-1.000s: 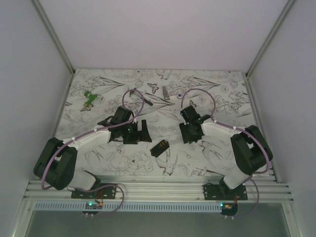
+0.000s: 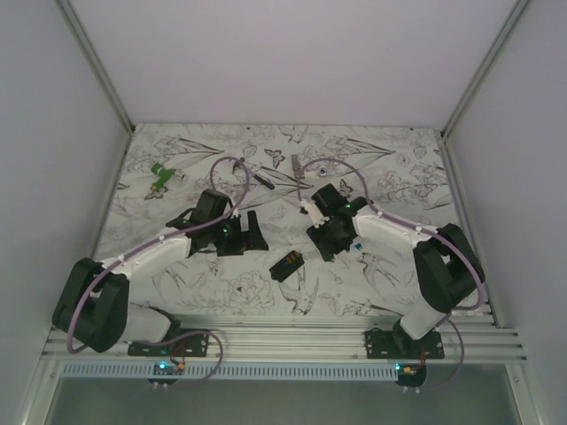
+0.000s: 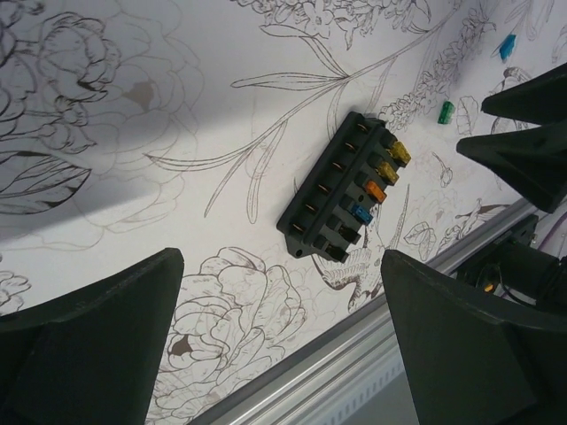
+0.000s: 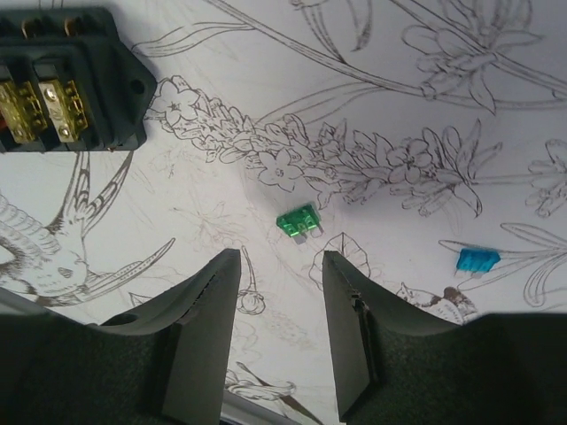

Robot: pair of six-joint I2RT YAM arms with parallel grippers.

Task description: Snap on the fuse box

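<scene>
The black fuse box [image 2: 287, 265] lies on the table between my arms, with yellow, orange and blue fuses along one row, clearest in the left wrist view [image 3: 328, 186]. A loose green fuse [image 4: 297, 222] and a loose blue fuse [image 4: 477, 261] lie apart from it on the table. My right gripper hovers just beside the green fuse, its fingers part open with nothing between them. My left gripper [image 2: 252, 231] stands open above the table, left of and behind the box, empty.
Tools, including a green one [image 2: 161, 177], lie along the back of the table. A metal rail [image 2: 266, 323] runs along the front edge. The front middle around the box is mostly clear.
My right arm has shifted a little left and its wrist has turned. My left arm has drawn slightly to the left.
</scene>
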